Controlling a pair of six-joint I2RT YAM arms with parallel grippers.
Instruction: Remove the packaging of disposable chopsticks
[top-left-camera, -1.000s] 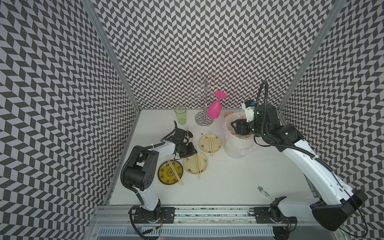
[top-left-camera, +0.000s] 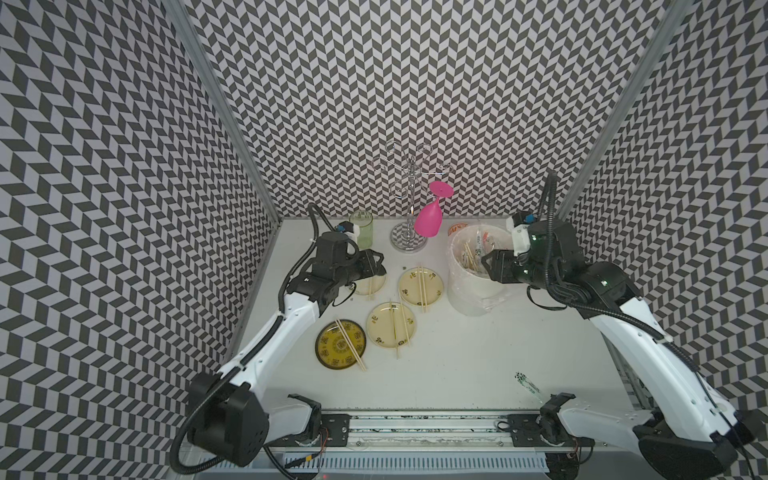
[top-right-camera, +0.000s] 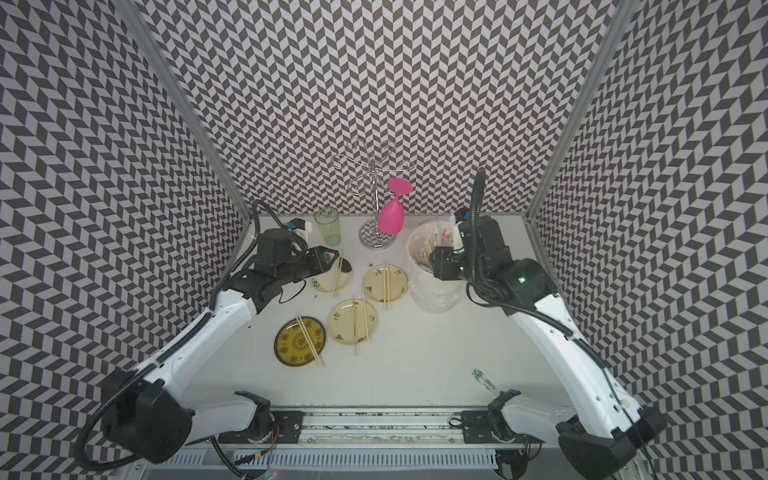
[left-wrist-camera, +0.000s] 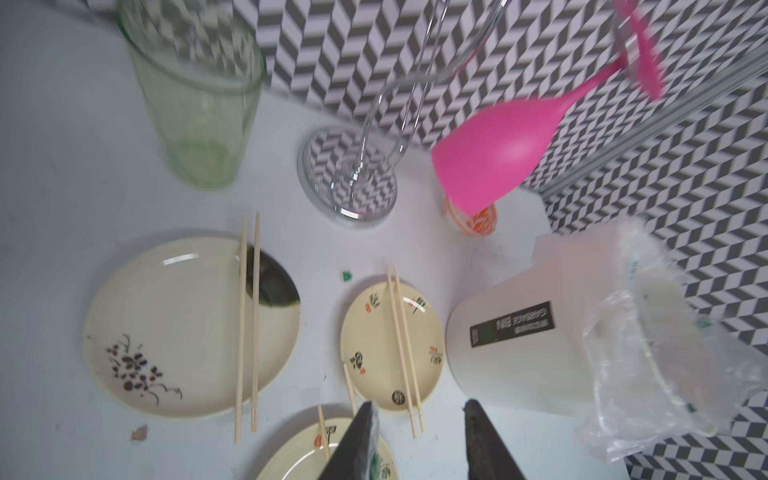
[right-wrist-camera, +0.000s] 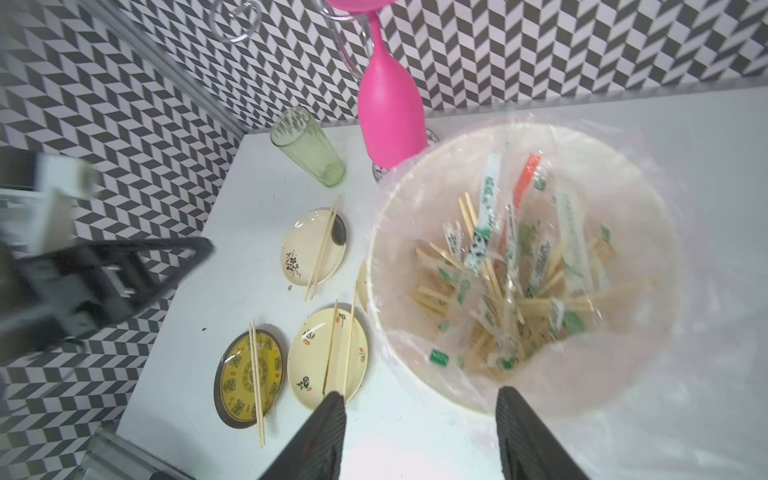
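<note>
Bare chopsticks lie in pairs on several plates: the dark-rimmed yellow plate (top-left-camera: 329, 342) at front left, the middle plate (top-left-camera: 380, 324), a smaller plate (left-wrist-camera: 372, 336) and the back-left plate (left-wrist-camera: 168, 320). My left gripper is raised over the back-left plates, fingers apart and empty. My right gripper stands above the lined bin (right-wrist-camera: 380, 304), fingers apart with nothing between them. The bin holds wrappers (right-wrist-camera: 486, 212) and loose sticks. A green-printed wrapper (top-left-camera: 528, 384) lies at the front right of the table.
A green glass (top-right-camera: 328, 228) and a chrome stand (top-left-camera: 406, 240) with a pink goblet (top-left-camera: 429, 216) line the back. The table's front right is otherwise clear.
My left gripper has risen and moved back from near the middle plate. My right gripper has shifted rightward and toward the front over the bin.
</note>
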